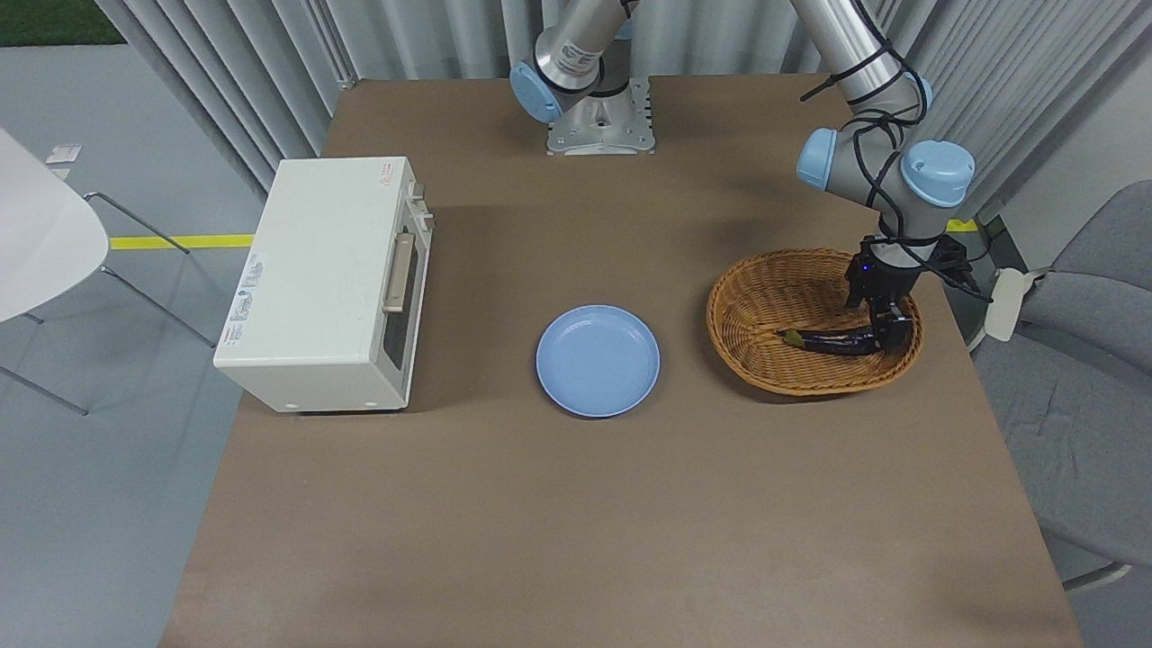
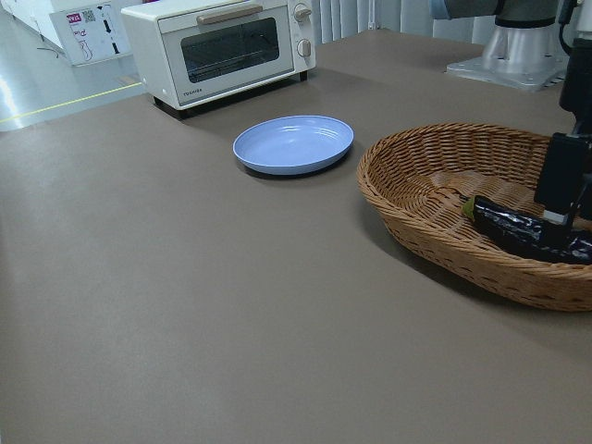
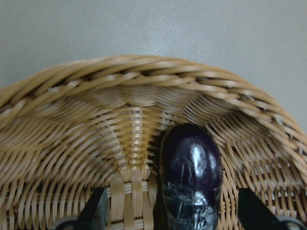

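Note:
A dark eggplant (image 1: 823,341) with a green stem end lies in the round wicker basket (image 1: 761,297) on the right of the table. My gripper is down at the basket over the eggplant. In the wrist view its two fingers stand apart at either side of the eggplant, open, with the eggplant's rounded dark body (image 3: 192,163) between and beyond them. A blue plate (image 1: 597,361) sits empty left of the basket.
A white toaster oven (image 1: 313,281) stands at the left of the table, door facing the plate. The front half of the table (image 1: 616,529) is bare. A grey chair is beyond the right edge.

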